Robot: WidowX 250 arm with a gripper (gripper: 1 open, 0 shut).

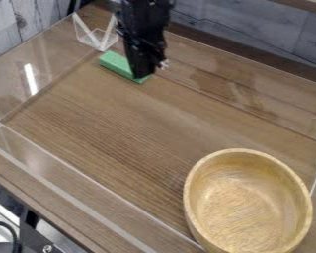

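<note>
My dark gripper [141, 61] hangs at the upper middle, over the right end of a green block [118, 66] lying on the wooden surface, and partly hides it. Whether the fingers are open or touch the block cannot be made out.
A large pale yellow round bowl [247, 161] stands at the lower right. Clear plastic [95, 32] is at the top left. The middle and left of the wooden surface [147, 148] are clear. Dark cables show at the bottom left corner.
</note>
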